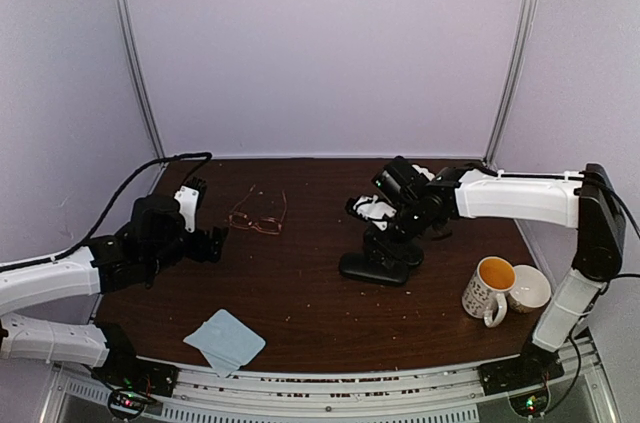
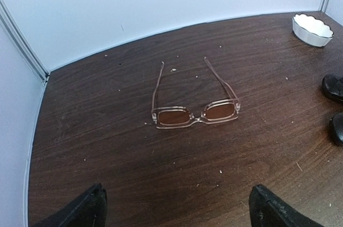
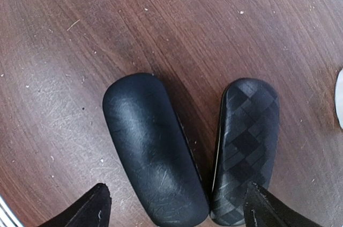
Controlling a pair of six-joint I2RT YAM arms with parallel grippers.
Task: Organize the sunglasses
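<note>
The sunglasses (image 2: 196,115) lie on the table's left half with arms unfolded, their tinted lenses toward the near side; from above the sunglasses (image 1: 267,225) show just right of my left gripper (image 1: 212,241). That gripper is open and empty, its fingers (image 2: 86,209) wide apart. Two black cases lie side by side: a smooth case (image 3: 155,149) and a checker-textured case (image 3: 246,146). Above them is my right gripper, open, with nothing held. In the top view the right arm partly covers the farther case, while the nearer black case (image 1: 372,268) shows more fully.
A folded light-blue cloth (image 1: 225,341) lies near the front edge. At the right stand a patterned mug (image 1: 487,293) and a white bowl (image 1: 530,287). A scalloped white bowl (image 2: 312,30) sits at the back right. The table's middle is clear.
</note>
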